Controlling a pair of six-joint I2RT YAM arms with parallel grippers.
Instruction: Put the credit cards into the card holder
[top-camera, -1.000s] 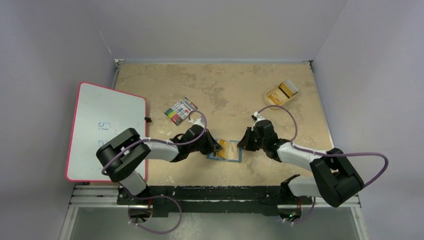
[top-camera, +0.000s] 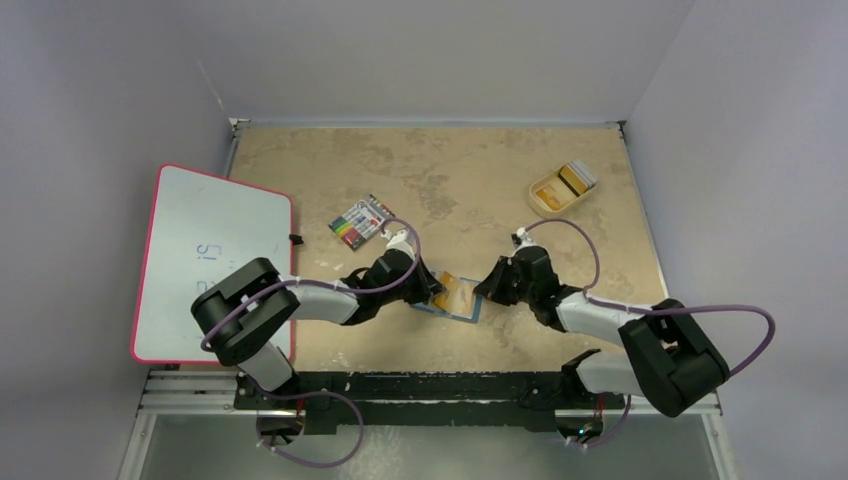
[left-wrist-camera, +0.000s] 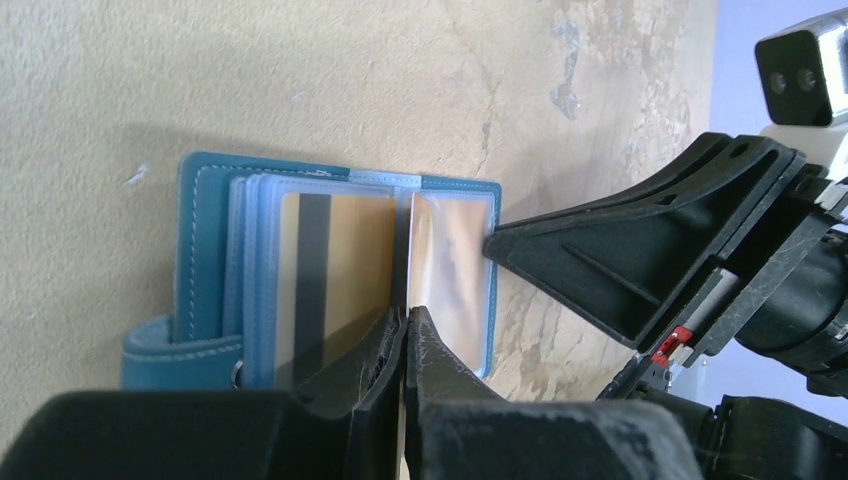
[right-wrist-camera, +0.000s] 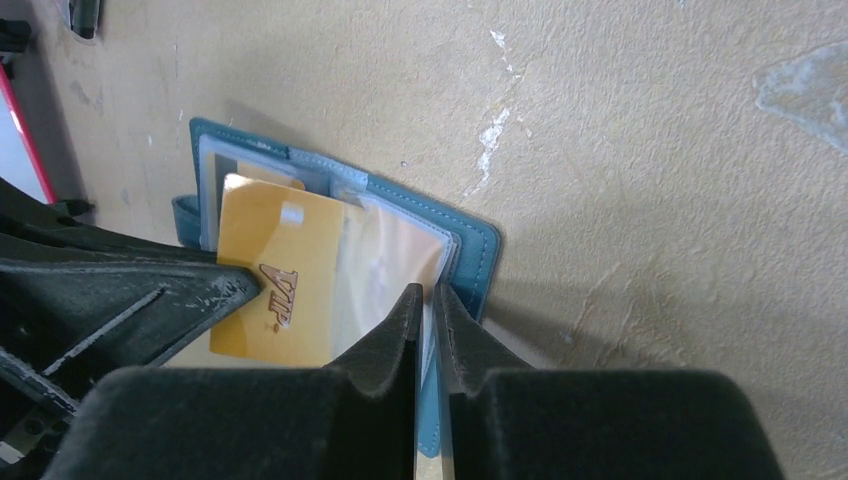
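Observation:
The blue card holder (top-camera: 464, 317) lies open on the table, between both grippers. A gold credit card (right-wrist-camera: 285, 270) sits partly inside a clear sleeve (right-wrist-camera: 390, 262) of it, its outer part still out. My left gripper is shut on this card, which shows edge-on between the fingertips in the left wrist view. At the sleeve's free edge, my right gripper stands slightly open, its fingertips a narrow gap apart with the edge running between them. Another gold card with a dark stripe (left-wrist-camera: 312, 270) lies in the holder's other side.
A tan tray (top-camera: 537, 203) with more cards stands at the back right. A box of coloured markers (top-camera: 361, 222) lies left of centre, and a whiteboard (top-camera: 212, 265) takes up the left side. The table's back middle is clear.
The right gripper's fingertips have stayed almost in place. The left gripper stays close to the same place, and the holder appears slightly tilted compared with before.

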